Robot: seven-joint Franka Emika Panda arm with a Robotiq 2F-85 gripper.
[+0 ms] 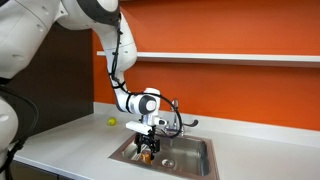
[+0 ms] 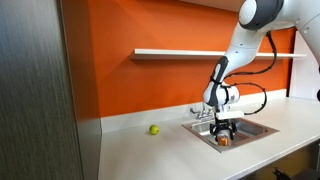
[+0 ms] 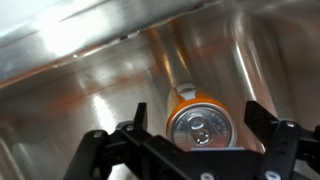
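In the wrist view an orange can (image 3: 199,120) with a silver top stands in the steel sink (image 3: 90,90). My gripper is open above it, one finger on either side of the can and neither clearly touching it. In exterior view 1 the can (image 1: 146,157) shows as a small orange spot beneath the gripper (image 1: 147,147). From exterior view 2, the gripper (image 2: 222,130) points down into the sink, with the orange can (image 2: 223,141) right under it.
A faucet (image 1: 178,112) rises at the sink's back edge, close to the arm. On the counter (image 2: 130,150) sits a green-yellow round object (image 2: 154,129). A white shelf (image 1: 220,59) runs along the orange wall. Much of the counter is bare.
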